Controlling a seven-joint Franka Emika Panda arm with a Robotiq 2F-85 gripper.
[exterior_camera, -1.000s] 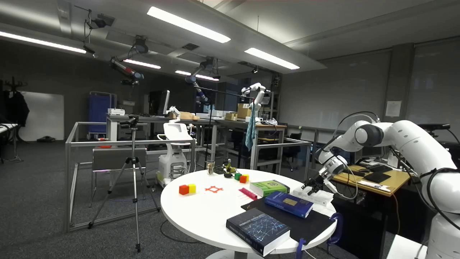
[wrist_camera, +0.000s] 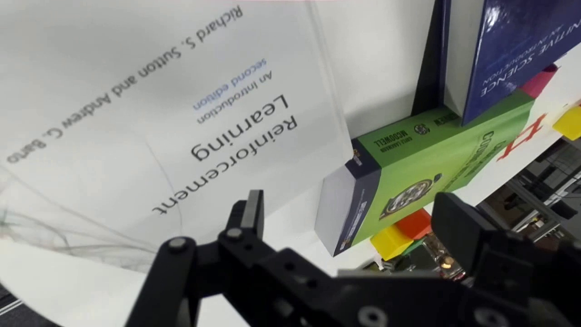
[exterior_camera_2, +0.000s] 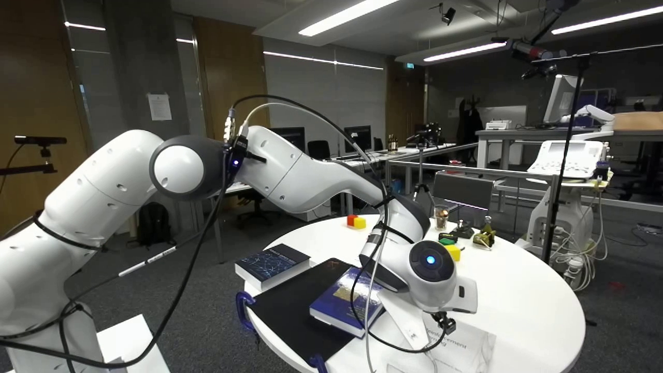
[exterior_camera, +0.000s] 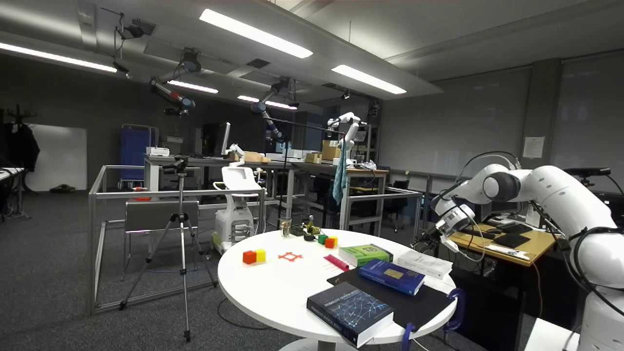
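Note:
My gripper is open, its two fingers wide apart with no object gripped between them. In exterior view 1 the gripper [exterior_camera: 423,241] hangs above the far right of the round table, over the white book [exterior_camera: 425,263]. The cover of this book [wrist_camera: 218,125] fills the left of the wrist view and reads Reinforcement Learning. A green book [wrist_camera: 419,169] stands out beyond it, and a blue book [wrist_camera: 517,54] lies past that. From exterior view 2 the fingers are hidden behind the wrist.
A dark book [exterior_camera: 351,310] and a black mat [exterior_camera: 421,305] occupy the table's near right. Coloured cubes [exterior_camera: 254,256], a red frame [exterior_camera: 289,256], a pink object [exterior_camera: 336,263] and a glass jar [exterior_camera: 284,227] sit elsewhere. Clear white tabletop [exterior_camera: 263,286] lies at left.
The gripper has risen away from the white book, where it was close above or at its top. The books and cubes have stayed in place.

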